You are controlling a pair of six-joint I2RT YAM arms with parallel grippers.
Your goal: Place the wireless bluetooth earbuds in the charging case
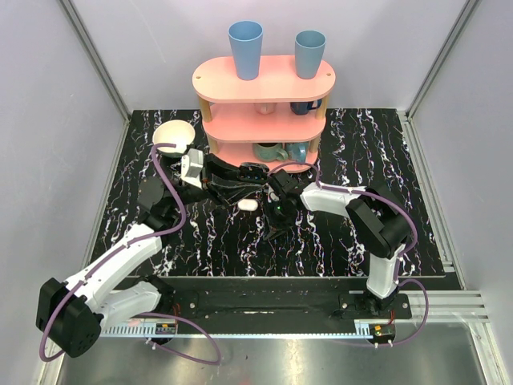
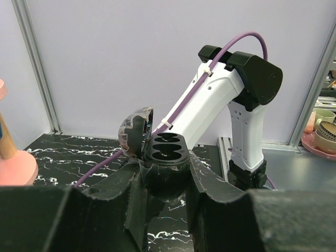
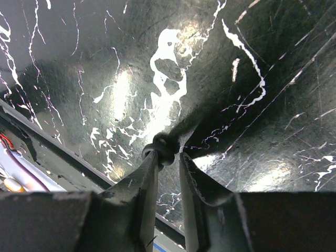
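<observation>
My left gripper is shut on the black charging case (image 2: pixel 167 163), held raised in the air; its lid stands open and the wells on top look empty. In the top view the case (image 1: pixel 253 170) is left of my right arm. My right gripper is low over the black marble table, fingertips at a small black earbud (image 3: pixel 163 149). The earbud lies at or between the tips; whether it is gripped I cannot tell.
A pink tiered shelf (image 1: pixel 264 74) with cups stands at the back, a cream bowl (image 1: pixel 173 133) at back left, and a small white object (image 1: pixel 248 204) on the table between the arms. The marble table (image 1: pixel 353 128) is clear at back right. Its front edge shows in the right wrist view.
</observation>
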